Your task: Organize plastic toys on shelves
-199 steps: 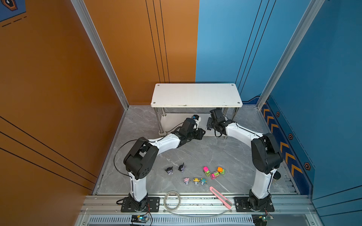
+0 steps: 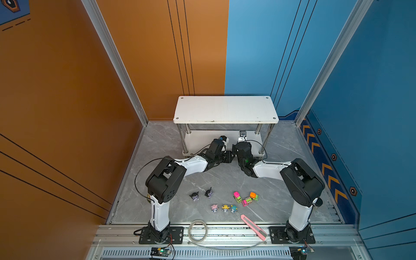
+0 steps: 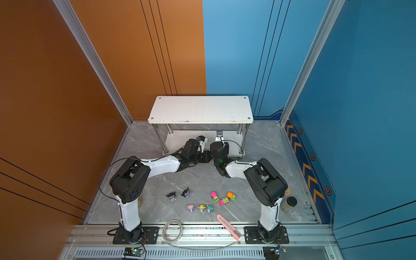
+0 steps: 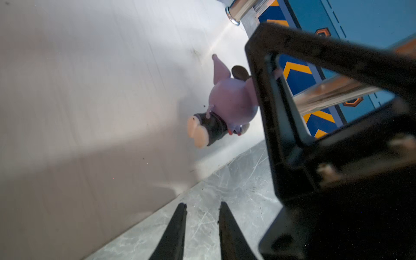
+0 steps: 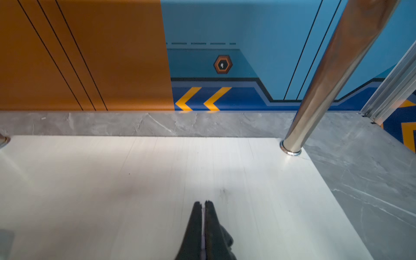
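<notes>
A purple long-eared toy (image 4: 234, 100) with black clothing and pale feet shows in the left wrist view, over the white lower shelf. My right gripper is shut, with a thin purplish strip between its fingers; from the left side, the toy's ear runs into that black gripper. My left gripper has a gap between its fingertips, holds nothing, and stands close to the toy's feet, apart from it. On the floor in front lie two black-headed figures (image 2: 194, 196), three small figures (image 2: 225, 208) and bright pink, green and orange toys (image 2: 247, 200).
The upper shelf board (image 2: 225, 108) is bare and hangs above both grippers on metal posts (image 5: 318, 82). The two arms nearly touch at the shelf's front. A pink cutter (image 2: 254, 227) and a coiled hose (image 2: 197, 230) lie on the front rail. Much of the grey floor is clear.
My right gripper has turned and come left and forward, close to the left one. The left gripper has shifted slightly left and forward. The toys on the floor have not moved.
</notes>
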